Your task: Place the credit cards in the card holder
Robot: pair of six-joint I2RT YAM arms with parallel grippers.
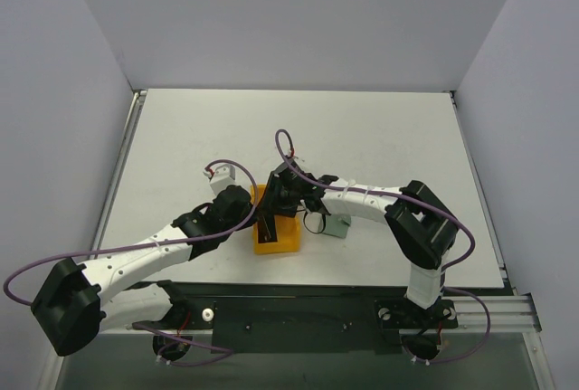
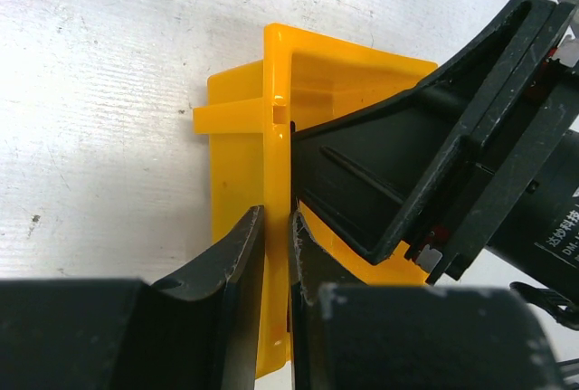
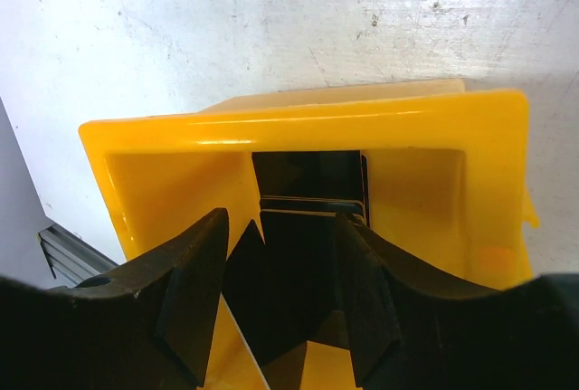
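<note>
A yellow open box (image 1: 288,247) stands near the front middle of the table. My left gripper is shut on one of its side walls, a finger on each face. Inside the box are flat black pieces: an upright one (image 3: 308,177) against the far wall and a tilted one (image 3: 262,299) nearer the fingers. Which are cards and which is the holder I cannot tell. My right gripper reaches into the box with its fingers apart. Black pieces show in the gap, but nothing is visibly clamped.
A pale grey-green flat thing (image 1: 336,226) lies right of the box, partly under the right arm (image 1: 371,198). Both arms crowd the box closely. The table (image 1: 362,132) is bare at the back and at the far right.
</note>
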